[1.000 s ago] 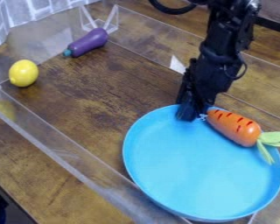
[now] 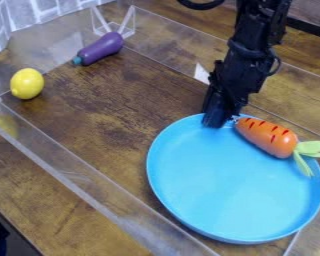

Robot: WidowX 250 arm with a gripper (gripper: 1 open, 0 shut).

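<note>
My black gripper (image 2: pixel 219 114) reaches down from the top to the back rim of a blue plate (image 2: pixel 227 185). Its tips are dark and small, and look shut, with nothing clearly between them. An orange toy carrot (image 2: pixel 264 135) with green leaves lies on the plate's back right, just right of the gripper tips.
A purple eggplant (image 2: pixel 99 49) lies at the upper left, and a yellow lemon (image 2: pixel 27 84) at the left near the clear wall. The wooden surface (image 2: pixel 109 120) is otherwise free left of the plate.
The gripper and arm have shifted slightly. The carrot and plate have moved a little, with the carrot sitting slightly higher in view.
</note>
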